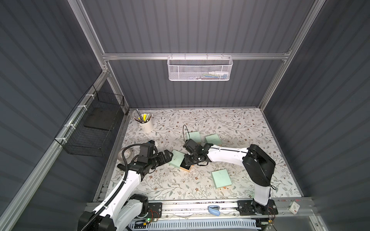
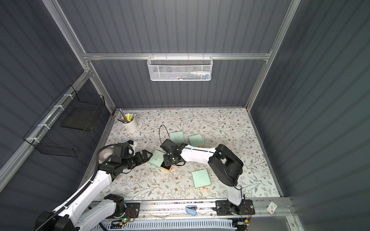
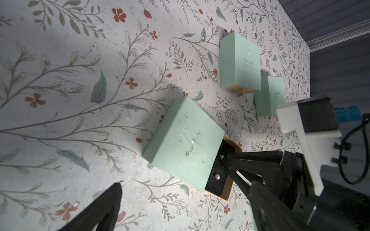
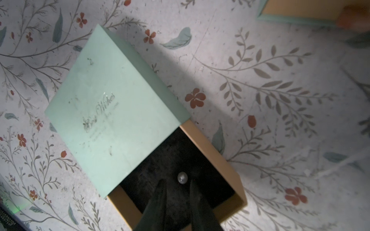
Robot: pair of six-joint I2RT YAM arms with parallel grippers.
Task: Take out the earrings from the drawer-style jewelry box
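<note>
A mint-green jewelry box (image 4: 115, 111) with its drawer (image 4: 215, 144) slid part way out lies on the table. On the drawer's black lining sits a pearl earring; in the left wrist view two pearls show, one (image 3: 217, 176) in the clear and one (image 3: 222, 157) by the right fingers. My right gripper reaches into the drawer, its fingers part open, with the pearl just beyond and between their tips, not gripped. My left gripper (image 1: 169, 152) hangs beside the box's left end, fingers (image 3: 96, 209) wide apart, nothing between them.
Two closed green boxes (image 1: 194, 136) (image 1: 213, 139) stand behind the right arm, and another box (image 1: 221, 178) lies at the front right. A white pen cup (image 1: 146, 125) is at the back left, a tape roll (image 1: 126, 154) beside the left arm. The table's right side is otherwise clear.
</note>
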